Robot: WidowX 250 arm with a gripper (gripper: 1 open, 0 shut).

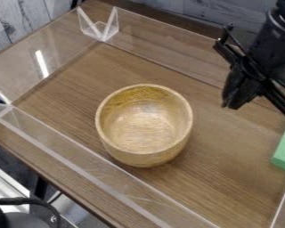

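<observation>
My gripper (pixel 232 98) hangs at the upper right of the camera view, a black mechanism above the wooden table, with its fingertips close together and nothing visible between them. To its lower right lies a green object (pixel 284 147), partly cut off by the frame's edge. A round tan bowl (pixel 142 147) sits empty at the centre left, well apart from the gripper.
A clear plastic piece (pixel 99 24) stands at the back left of the tabletop (pixel 85 76). Black hardware with cables (pixel 20 214) is at the lower left corner. The front right of the table is clear.
</observation>
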